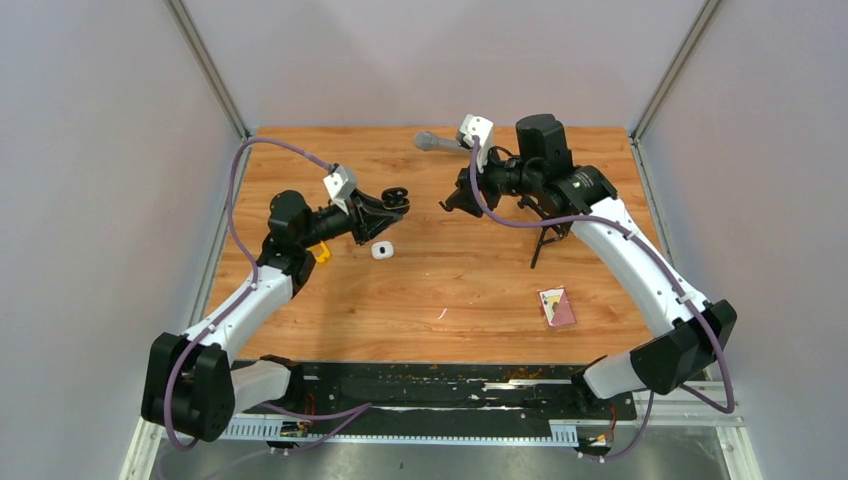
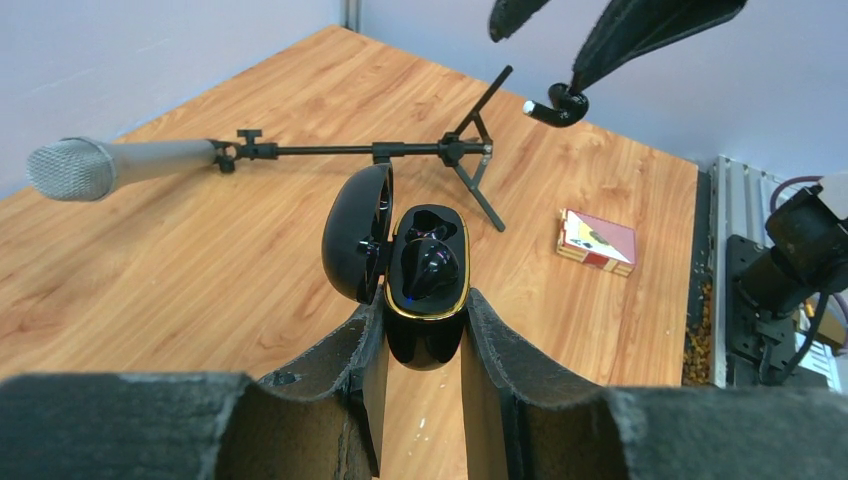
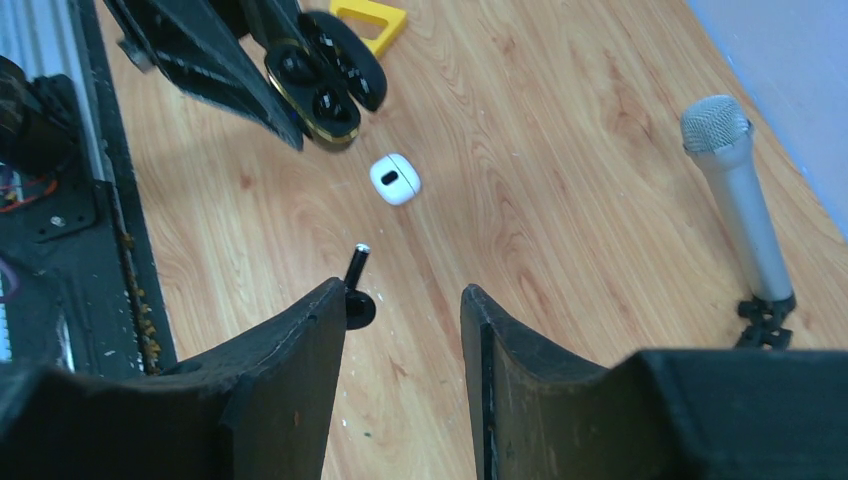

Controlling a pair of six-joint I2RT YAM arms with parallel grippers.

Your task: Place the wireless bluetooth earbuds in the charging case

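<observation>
The black charging case (image 2: 428,300) has its lid (image 2: 358,232) raised, and my left gripper is shut on it above the table. A glossy rounded shape sits in its lower hollow; the upper hollow looks empty. To the right in the top view, my right gripper stands open with nothing between its fingers. A black earbud (image 3: 358,310) clings at the tip of one right finger (image 3: 318,335), outside the gap. In the left wrist view that earbud (image 2: 560,108) hangs from the fingertip, its pale stem end pointing sideways, apart from the case.
A small white case (image 1: 382,250) lies on the table below the left gripper. A grey microphone (image 1: 437,142) on a dark stand (image 1: 541,246) lies behind and beneath the right arm. A card box (image 1: 557,307) is at front right, a yellow object (image 1: 321,252) at left. Front centre is clear.
</observation>
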